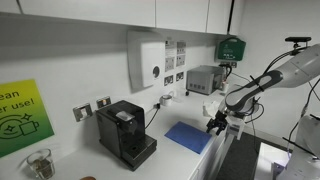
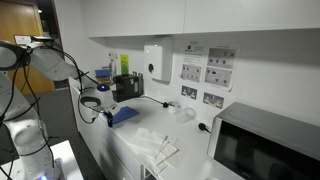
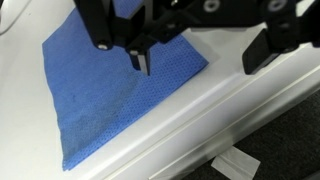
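A blue cloth (image 1: 187, 136) lies flat on the white counter near its front edge. My gripper (image 1: 214, 131) hangs at the cloth's right end in exterior view 1. From the wrist, the gripper stands open, its dark fingers (image 3: 141, 60) wide apart with nothing between them. One finger is over the blue cloth (image 3: 110, 90); the other is above the white counter edge. In exterior view 2 the cloth (image 2: 125, 113) shows beside the gripper, partly behind the arm.
A black coffee machine (image 1: 126, 135) stands left of the cloth. Behind are a white mug (image 1: 167, 100) and a microwave (image 1: 204, 79). White cloths or papers (image 2: 152, 146) lie on the counter. The counter's front edge (image 3: 185, 130) drops to a dark floor.
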